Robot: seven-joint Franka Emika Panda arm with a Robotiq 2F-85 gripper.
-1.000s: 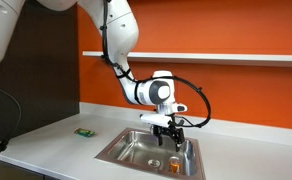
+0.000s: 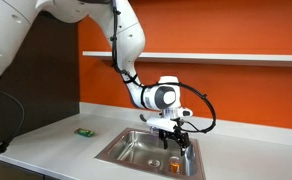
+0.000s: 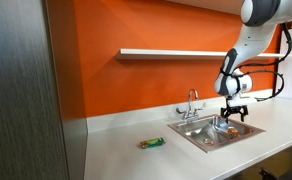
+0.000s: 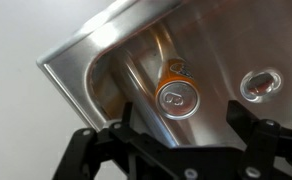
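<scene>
An orange can (image 4: 177,88) with a silver top stands in the metal sink; its top faces the wrist camera. The same can (image 2: 173,168) shows near the sink's front right in exterior view 1. My gripper is open, its two dark fingers well apart, one to each side of the can's image with a gap on both sides. From outside, the gripper (image 2: 175,144) hangs above the can, pointing down. The far exterior view shows the gripper (image 3: 232,117) over the right part of the sink, with the can small beneath it.
Steel sink walls (image 4: 74,65) rise close by on the left in the wrist view, and a drain (image 4: 260,84) lies to the right. A green packet (image 3: 152,143) rests on the white counter (image 3: 116,158), away from the sink. The faucet (image 3: 192,98) stands behind the basin.
In exterior view 1 my gripper has shifted to the right and slightly down, closer over the can. The can and green packet have stayed put.
</scene>
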